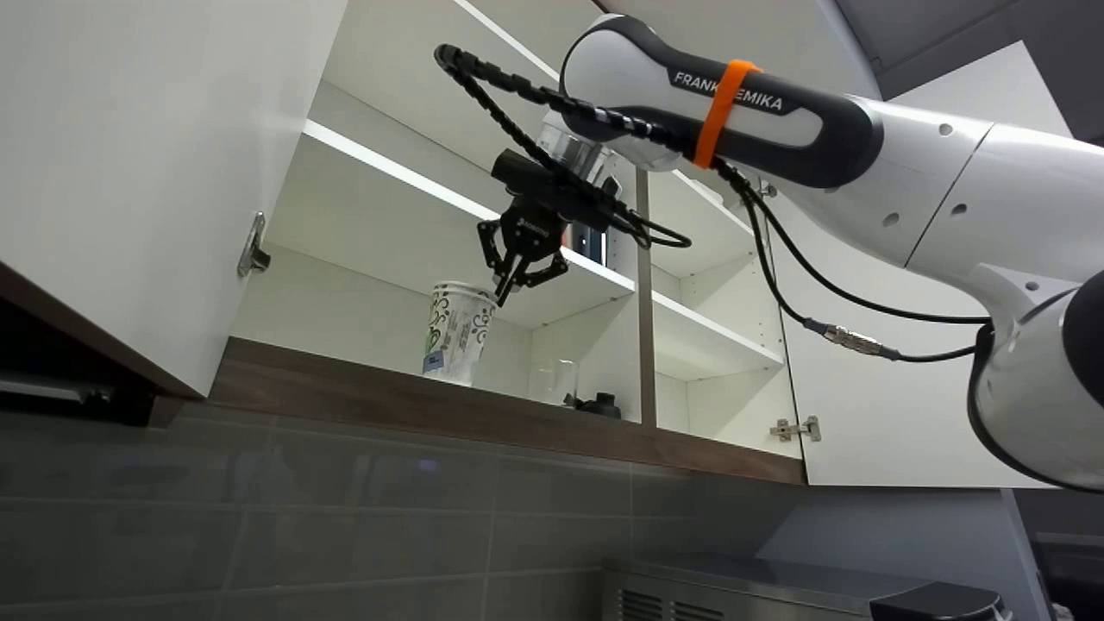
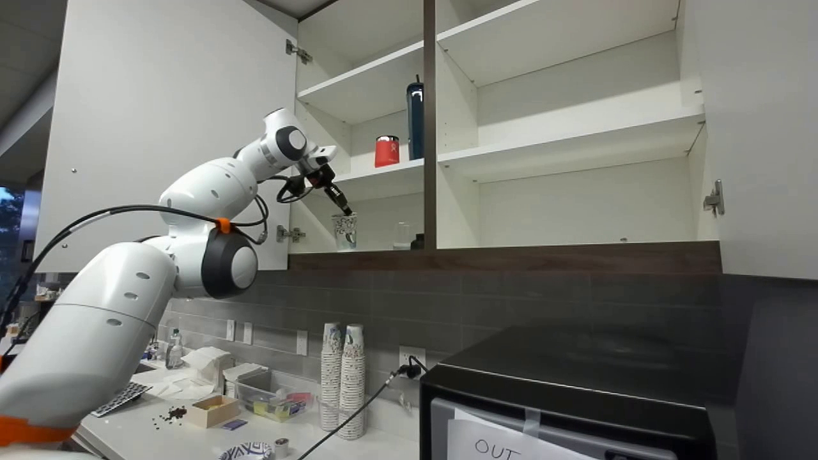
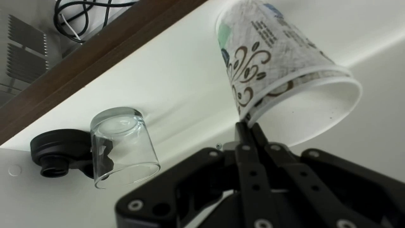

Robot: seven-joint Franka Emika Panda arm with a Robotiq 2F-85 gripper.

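Note:
A paper cup (image 1: 456, 333) with a brown swirl print stands mouth up at the front of the cabinet's bottom shelf, leaning slightly. At its rim is my gripper (image 1: 504, 291), pointing down with its fingers closed together. In the wrist view the near edge of the cup (image 3: 273, 57) is just at the two closed fingertips, with nothing pinched between them. The cup's inside looks empty. Exterior view 2 also has the gripper (image 2: 349, 211) at the top of the cup (image 2: 345, 232).
Beside the cup stand a clear glass (image 3: 125, 148) and a black lid-like object (image 3: 60, 148). On the shelf above are a red tumbler (image 2: 387, 151) and a dark tall bottle (image 2: 415, 120). An open cabinet door (image 1: 155, 155) flanks the left side. The right-hand compartments look empty.

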